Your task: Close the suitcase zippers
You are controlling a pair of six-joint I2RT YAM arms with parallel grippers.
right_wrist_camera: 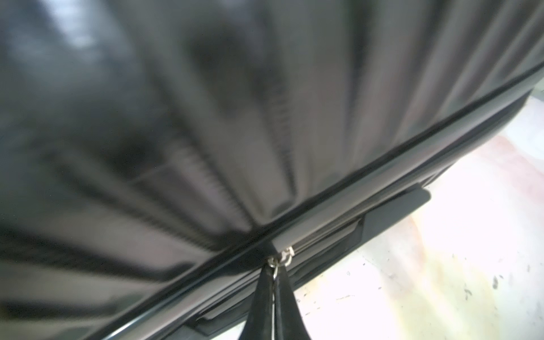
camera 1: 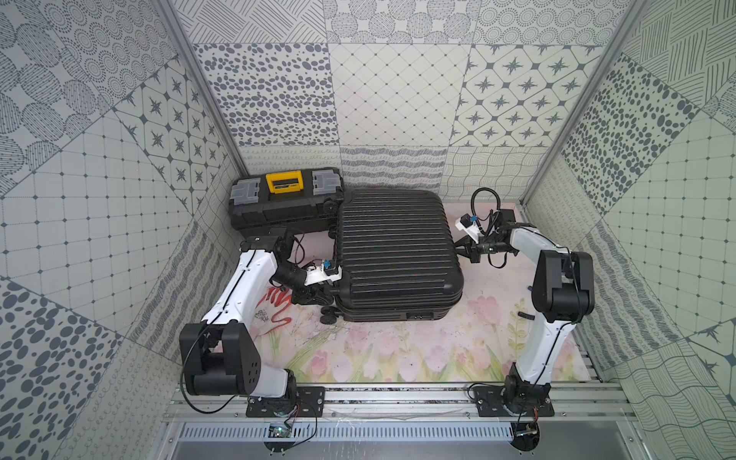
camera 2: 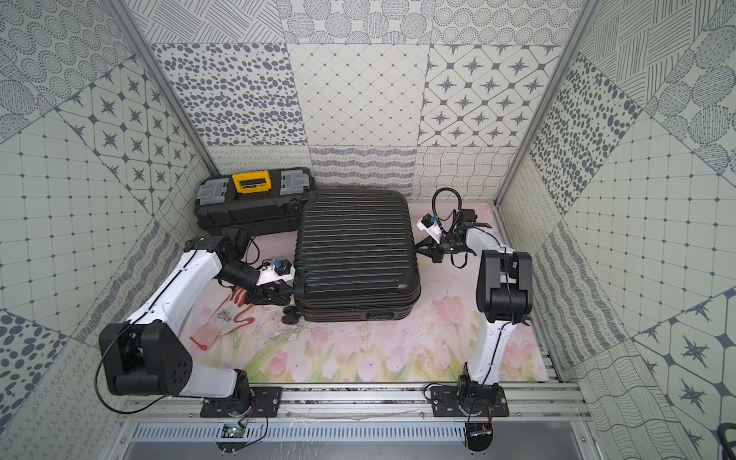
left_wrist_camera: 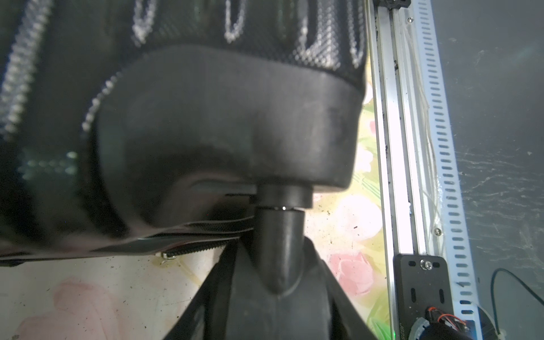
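Observation:
The black ribbed suitcase (camera 1: 395,245) lies flat in the middle, lid down. At its right side, my right gripper is shut, its fingertips meeting on a small metal zipper pull (right_wrist_camera: 275,263) at the seam. On the left side, near the front corner, my left gripper is shut on a black wheel post (left_wrist_camera: 278,238) that sticks out from the suitcase's corner cap. A second metal zipper pull (left_wrist_camera: 165,257) hangs at the seam in the left wrist view, clear of the left fingers. Teeth of the zipper show beside it.
A black toolbox with a yellow handle (camera 1: 284,181) stands behind the left arm, against the suitcase. Red straps (camera 2: 243,306) lie on the table by the left gripper. The flowered table (camera 1: 383,352) is bare in front of the suitcase.

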